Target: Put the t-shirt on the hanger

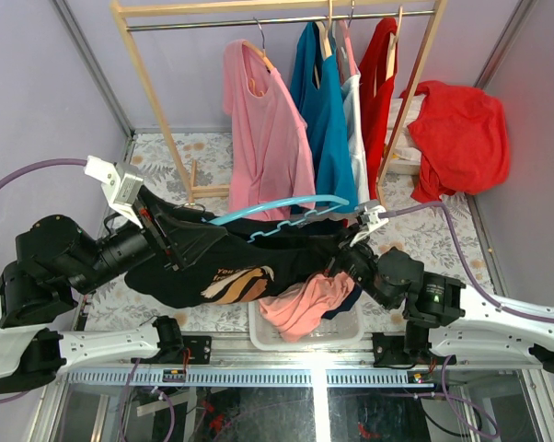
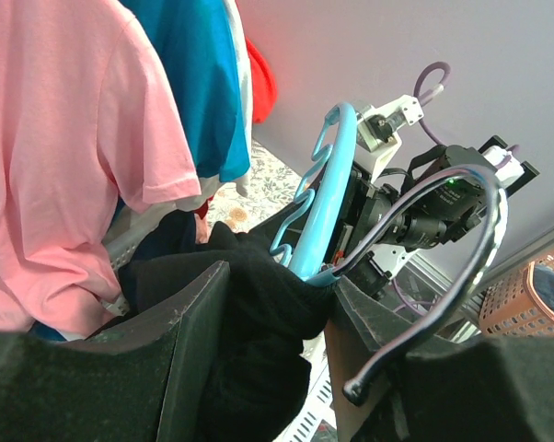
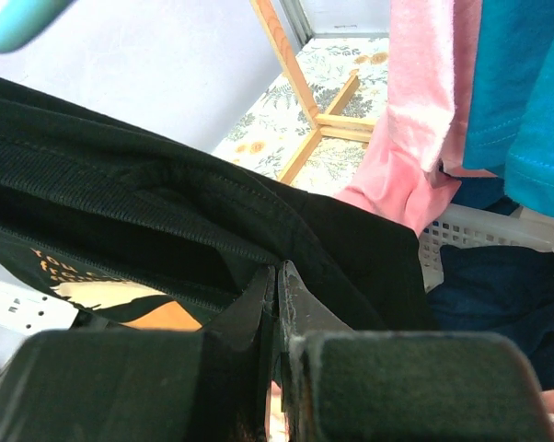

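Observation:
A light blue hanger [image 1: 282, 205] lies across the neck area of a black t-shirt [image 1: 190, 281] with an orange and white print. In the left wrist view, the fingers of my left gripper stand apart, with the hanger [image 2: 330, 203] and bunched black cloth [image 2: 259, 341] between them. The hanger's neck lies against the right-hand finger, its hook curving towards the camera. My right gripper is shut on the shirt's black fabric [image 3: 194, 198] at an edge of the opening. Near it in the top view is the hanger's free end.
Behind, a wooden rack [image 1: 153, 83] carries a pink shirt [image 1: 263, 129], a blue one [image 1: 321, 120] and a red one [image 1: 378, 92]. A white basket [image 1: 305, 343] with a salmon cloth [image 1: 306, 304] stands below the shirt. Red cloth [image 1: 461, 138] lies at the back right.

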